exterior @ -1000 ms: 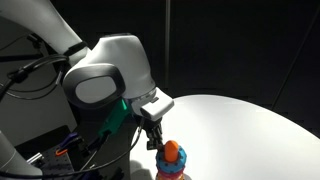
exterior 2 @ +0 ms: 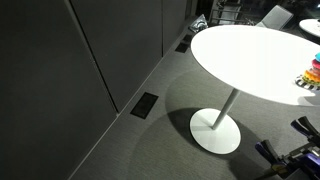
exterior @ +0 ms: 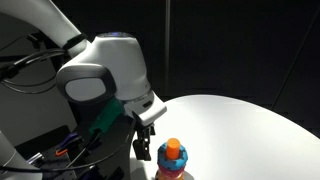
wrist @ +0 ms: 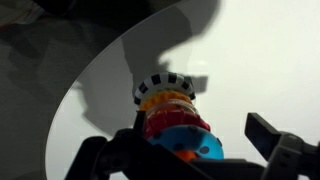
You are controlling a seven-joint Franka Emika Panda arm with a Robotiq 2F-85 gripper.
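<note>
A stacking toy point(wrist: 178, 125) of bright rings stands on the white round table, with a checkered base, orange and red layers, a dotted blue ring and an orange top. Its blue ring point(exterior: 172, 160) and orange peg-like top point(exterior: 173, 147) show low in exterior view 1, beside and right of my gripper point(exterior: 144, 146). In the wrist view the open gripper has one finger to each side of the toy, the right one well clear. Whether the left finger touches the toy is unclear. Exterior view 2 has the toy point(exterior 2: 312, 74) at the right edge, partly cut off.
The white tabletop point(exterior: 235, 125) is bare to the right of and behind the toy. In the wrist view, the table's edge curves close by on the left, with dark floor point(wrist: 40, 110) beyond it.
My gripper has shifted a little left and down, away from the toy's top. The orange top, tilted a second ago, now looks more upright. The toy's position is nearly the same.
</note>
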